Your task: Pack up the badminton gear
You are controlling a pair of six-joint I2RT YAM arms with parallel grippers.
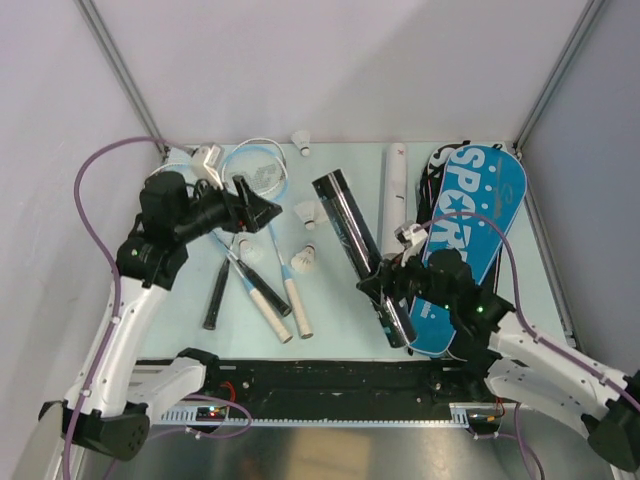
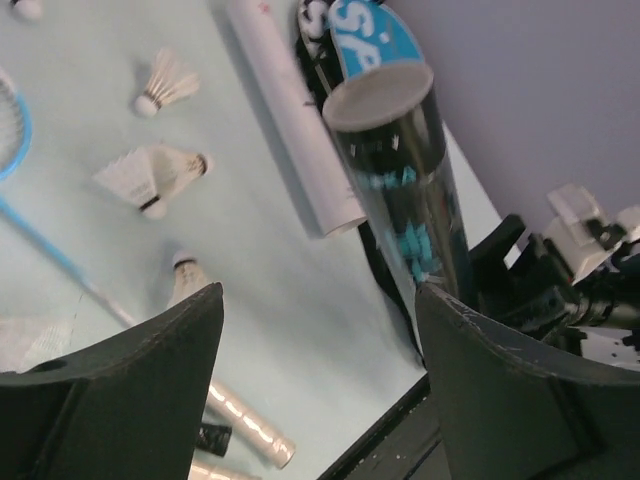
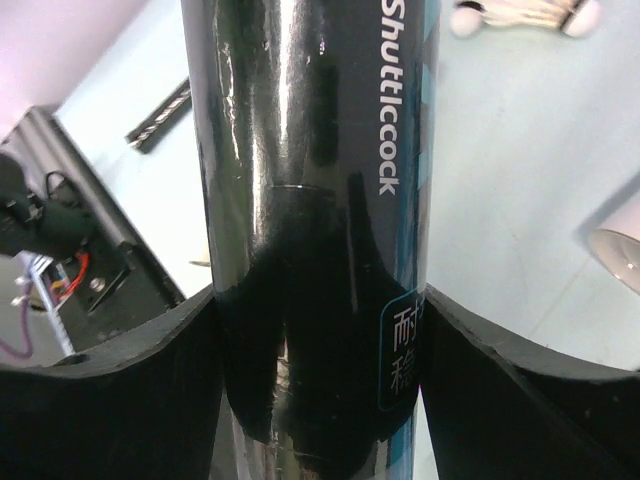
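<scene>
My right gripper [image 1: 378,283] is shut around the middle of a black shuttlecock tube [image 1: 349,222], which is raised off the table and tilted, one end toward the upper left. White lettering shows on the tube [image 3: 320,120] in the right wrist view. My left gripper [image 1: 262,208] hangs over the rackets, part open and empty. In the left wrist view the tube [image 2: 408,200] lies to its right, capped end up. Several white shuttlecocks [image 1: 303,258] lie mid-table. Four rackets [image 1: 262,172] rest at the left, partly hidden by my left arm.
A white tube [image 1: 394,185] lies flat at the back, right of centre. The blue racket bag [image 1: 488,200] covers the right side. One shuttlecock [image 1: 301,139] sits at the back edge. The front middle of the table is clear.
</scene>
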